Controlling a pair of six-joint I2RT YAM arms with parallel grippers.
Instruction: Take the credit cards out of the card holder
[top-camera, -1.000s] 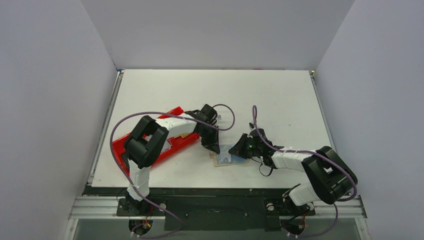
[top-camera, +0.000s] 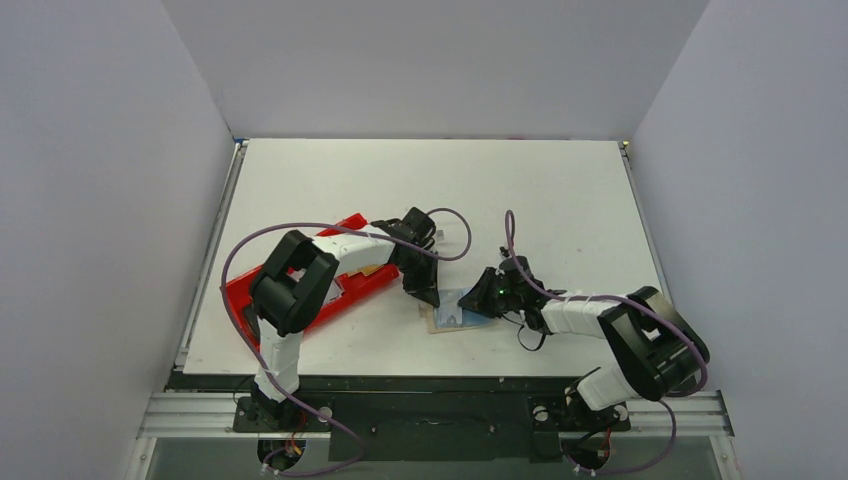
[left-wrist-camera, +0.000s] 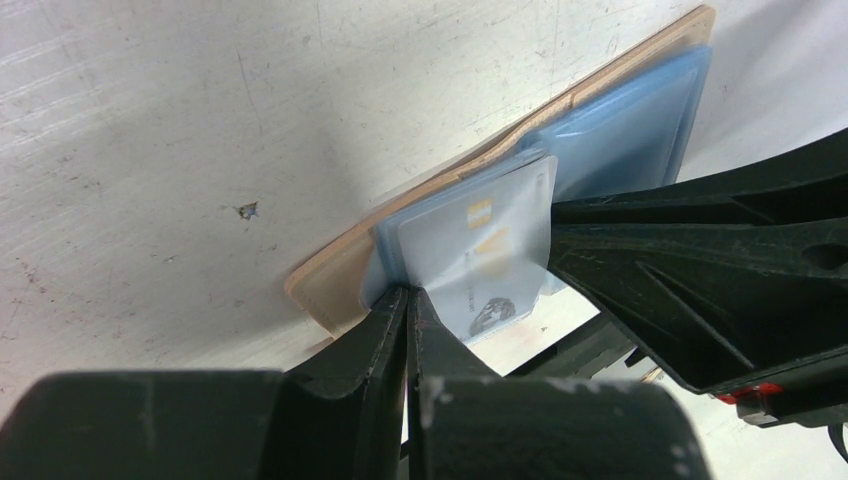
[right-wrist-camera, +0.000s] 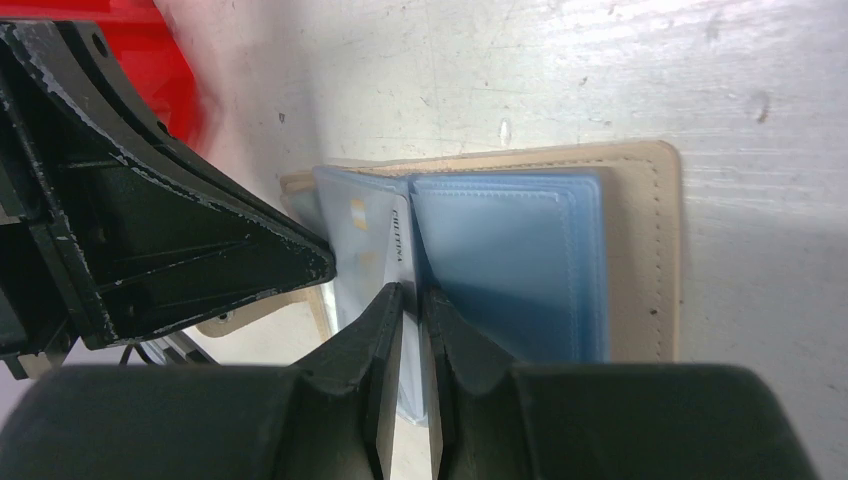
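Note:
An open card holder with a tan cover (left-wrist-camera: 340, 270) and blue clear sleeves (right-wrist-camera: 510, 260) lies on the table. Inside a sleeve is a pale card (left-wrist-camera: 475, 250) with a gold chip mark. My left gripper is shut, its tips against the sleeves' left edge; whether plastic is pinched there is hard to tell. At the card's opposite edge, by the sleeve opening, my right gripper is shut with its tips at that edge. No clear hold on the card shows between its fingers.
A red box (top-camera: 370, 287) holding some items stands at the left, under the left arm. Both grippers work close together over the holder. The back and right of the white table (top-camera: 520, 180) are clear.
The left gripper and the holder have stayed in place.

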